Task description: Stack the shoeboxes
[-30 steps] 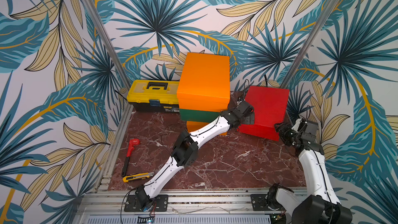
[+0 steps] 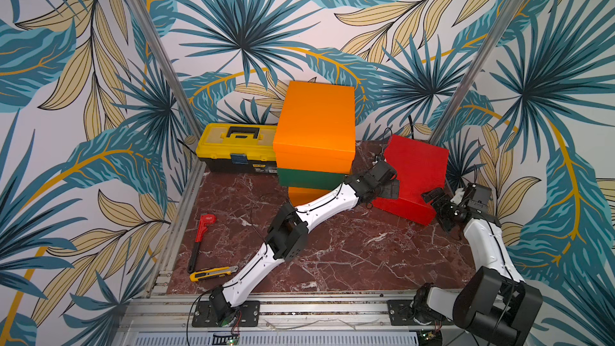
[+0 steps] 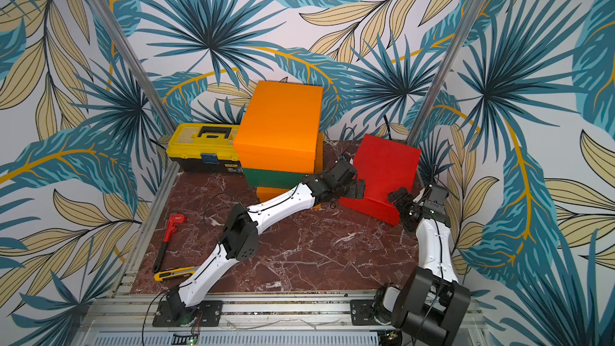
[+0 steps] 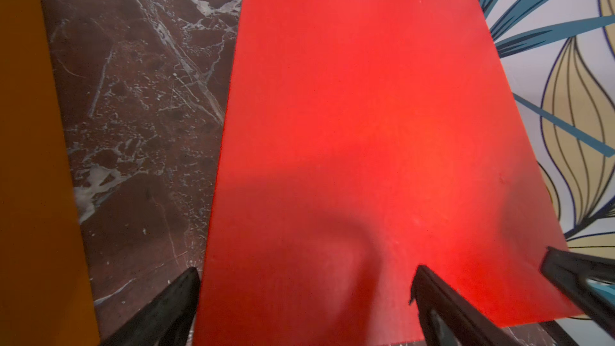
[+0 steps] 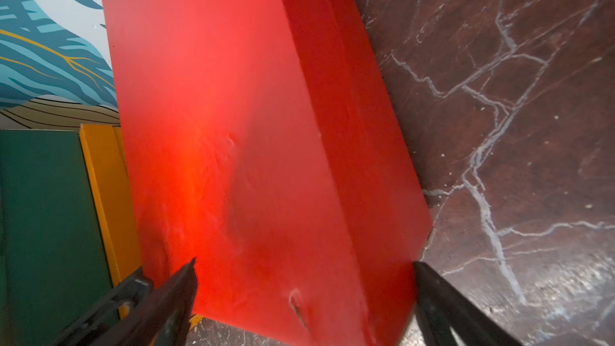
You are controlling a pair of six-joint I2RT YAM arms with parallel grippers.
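Observation:
A red shoebox (image 2: 415, 169) rests on the marble table at the right, turned at an angle. To its left stands a stack: an orange box (image 2: 317, 115) on a green box (image 2: 312, 178), with another orange box (image 2: 304, 196) at the bottom. My left gripper is open at the red box's left side, its fingers apart over the red surface. At the opposite, right front corner, my right gripper is also open, one fingertip close against the box's side face. Whether either gripper touches the box firmly, I cannot tell.
A yellow and black toolbox (image 2: 237, 144) stands left of the stack. A red-headed tool (image 2: 201, 237) with a black handle and a yellow cutter (image 2: 213, 273) lie at the table's left. The front middle of the table (image 2: 358, 259) is clear. Patterned wall rises behind the red box.
The red box has turned a little, its front right corner swinging toward the table's front. My left gripper has shifted slightly right with it, and my right gripper has made small moves beside the corner.

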